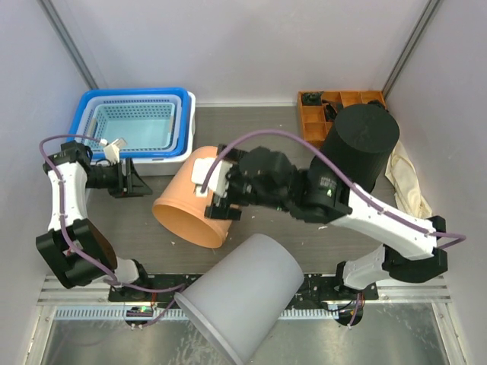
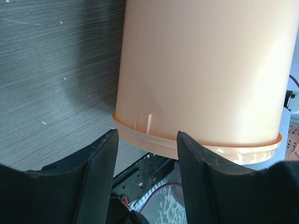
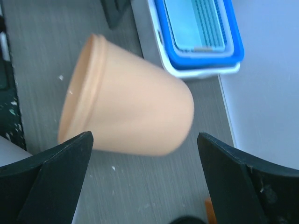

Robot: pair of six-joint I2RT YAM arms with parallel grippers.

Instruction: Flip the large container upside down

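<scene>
An orange bucket-like container [image 1: 183,205] lies on its side mid-table, mouth toward the front left; it fills much of the left wrist view [image 2: 201,70]. A larger grey container [image 1: 240,293] lies on its side at the front edge, partly in the right wrist view [image 3: 11,151]. My left gripper [image 1: 129,182] is left of the orange container, fingers apart, nothing between them. My right gripper [image 1: 221,190] is raised over the orange container, open, with nothing between its fingers in its wrist view.
Stacked blue and white baskets [image 1: 183,122] stand at the back left. An orange compartment tray [image 1: 312,125], a tall black cylinder [image 1: 354,144] and cream cloth [image 1: 407,190] are on the right. Some table is clear at centre back.
</scene>
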